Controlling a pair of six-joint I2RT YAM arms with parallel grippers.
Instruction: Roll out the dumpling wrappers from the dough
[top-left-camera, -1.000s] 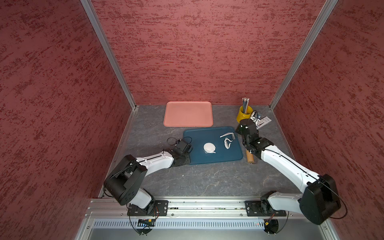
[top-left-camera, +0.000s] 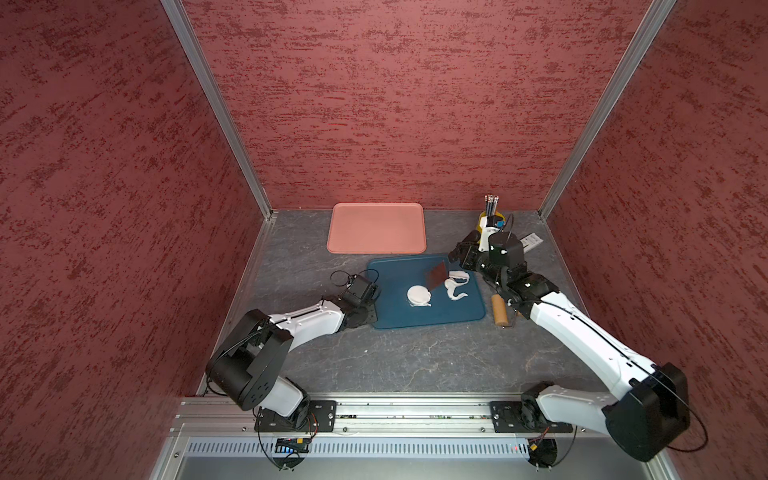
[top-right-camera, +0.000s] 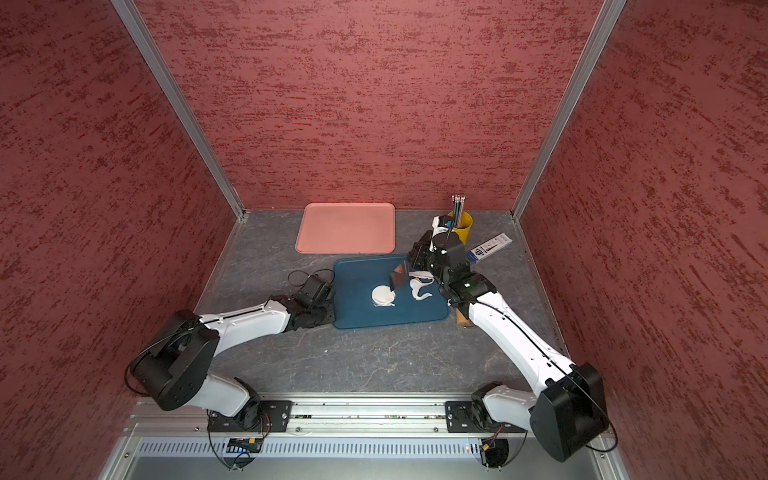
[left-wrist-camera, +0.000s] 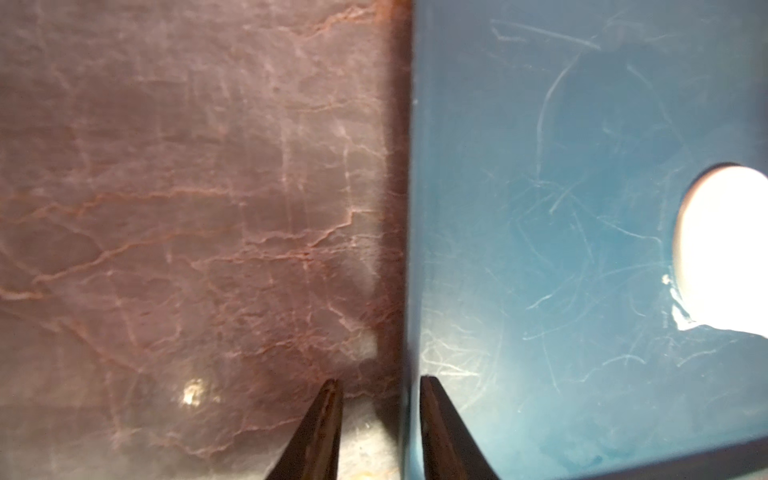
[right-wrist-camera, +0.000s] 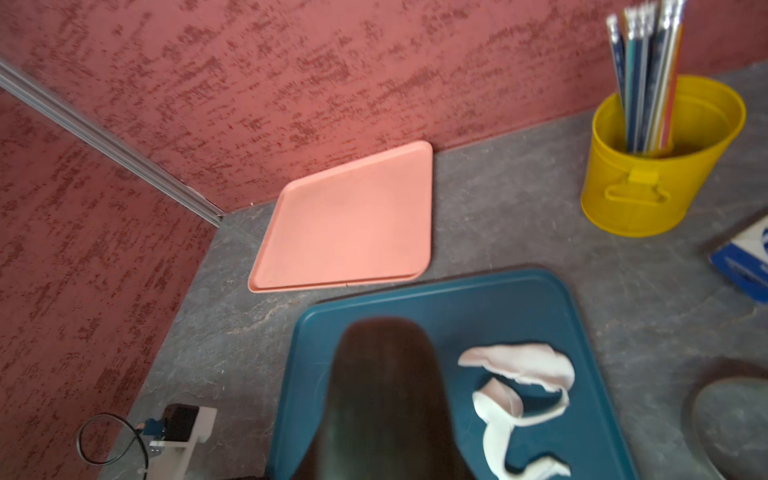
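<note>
A round white piece of dough (top-left-camera: 419, 295) lies on the blue tray (top-left-camera: 392, 317). Strips and scraps of dough (right-wrist-camera: 520, 364) rest on the tray's right half. My right gripper (top-left-camera: 465, 254) is above the tray's back right corner, shut on a scraper. The scraper's flat brownish blade (top-left-camera: 437, 276) hangs tilted between the round dough and the scraps; the gripper covers its grip. At the tray's left edge, my left gripper stands open and empty, its fingers either side of the rim as seen from above. A wooden rolling pin (top-left-camera: 500, 310) lies right of the tray.
An empty pink tray (right-wrist-camera: 352, 224) sits at the back. Behind my right gripper stands a yellow bucket (right-wrist-camera: 648, 188) with several pencils, and a blue-and-white box (top-right-camera: 489, 248) lies to its right. The counter in front of the blue tray (top-left-camera: 432, 360) is clear.
My right gripper moved left over the tray, bringing the scraper blade toward the middle. The dough scraps changed shape and position. The left arm shifted only slightly.
</note>
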